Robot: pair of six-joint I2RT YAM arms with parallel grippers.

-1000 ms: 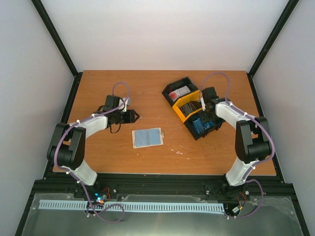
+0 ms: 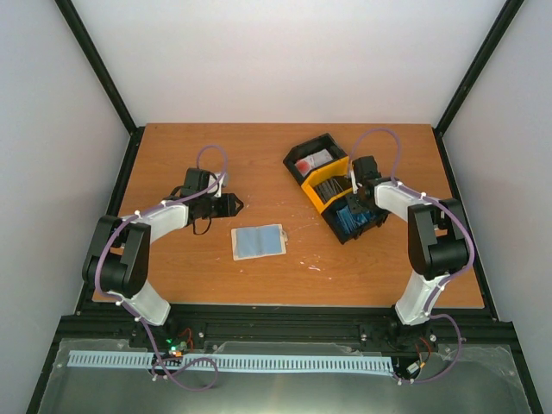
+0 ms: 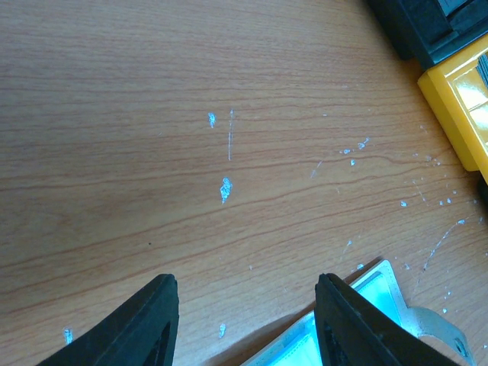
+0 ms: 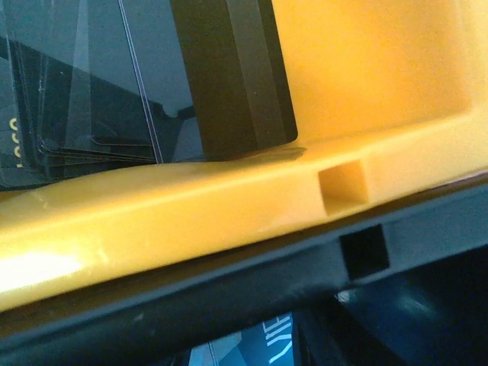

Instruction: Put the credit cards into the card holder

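Note:
The flat card holder [image 2: 259,241], pale blue with a light rim and a small tab, lies on the table between the arms. In the left wrist view the holder [image 3: 381,293] is partly behind a fingertip. My left gripper is open above the table, with nothing between its fingers. Blue credit cards [image 2: 349,219] stand in the front black bin. My right gripper [image 2: 359,202] is over that bin. Its fingertips, low in the right wrist view, stand apart with blue cards [image 4: 278,339] showing between them; whether they touch a card cannot be told.
The yellow bin [image 4: 191,206] holds several dark cards [image 4: 221,76] and joins the front black bin. Behind it, the rear black bin [image 2: 296,153] contains pale and red cards [image 2: 314,161]. Bare table lies around the holder and left of the bins.
My right arm has shifted slightly at the front bin. The left arm, the holder and the bins look unmoved.

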